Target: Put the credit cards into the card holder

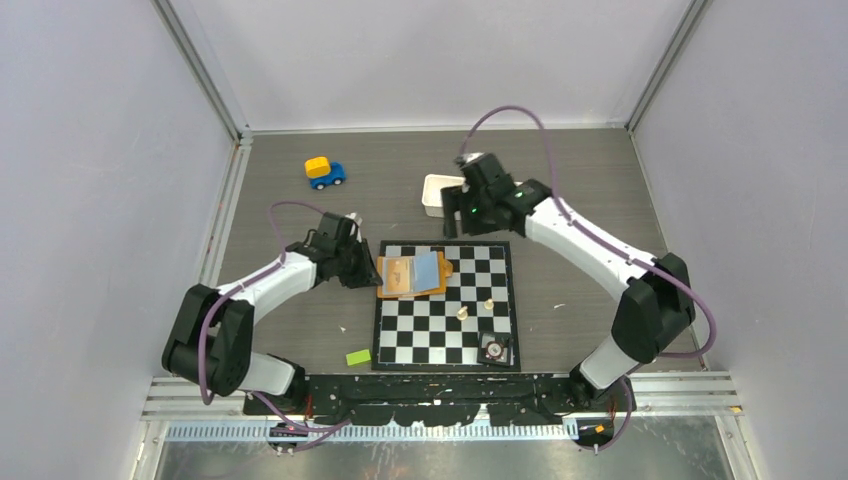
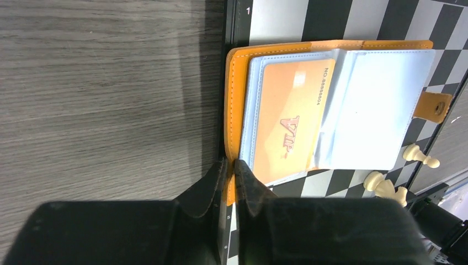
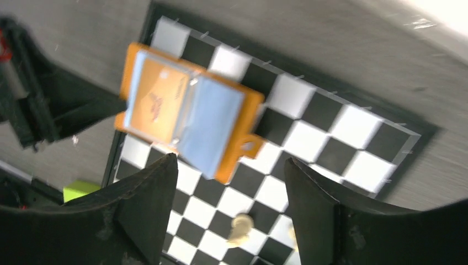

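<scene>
The orange card holder lies spread on the chessboard's left upper corner. A gold card sits in its left clear sleeve; the right side is a pale blue-white sleeve page. At the holder's left edge, my left gripper has its fingers narrowly apart with the orange edge between them. Whether they press on it cannot be told. Blurred by motion, my right gripper is open and empty, over the board's upper edge near the white box. The right arm hides most of that box and its contents.
The chessboard carries a pale pawn, a pale knight and a small black square item. A green block lies left of the board, a toy truck farther back. Bare table shows at the right.
</scene>
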